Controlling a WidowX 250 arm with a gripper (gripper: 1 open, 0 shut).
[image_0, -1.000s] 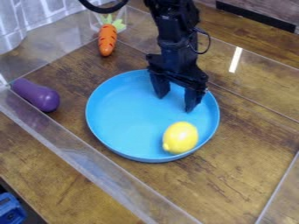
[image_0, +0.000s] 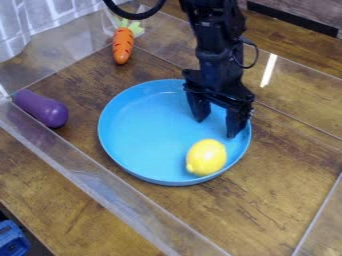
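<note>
My black gripper (image_0: 217, 105) reaches down from the top into the right back part of a round blue plate (image_0: 140, 135), its fingers standing open. Nothing lies between the fingers. A yellow oval object (image_0: 206, 157) lies on the front right of the plate, apart from the gripper.
A purple eggplant (image_0: 40, 108) lies left of the plate, and an orange carrot (image_0: 123, 42) lies at the back left. The wooden surface (image_0: 287, 150) is clear on the right. Clear walls edge the left and front.
The gripper has shifted slightly right over the plate's back right part. The plate, yellow object, eggplant and carrot look unmoved.
</note>
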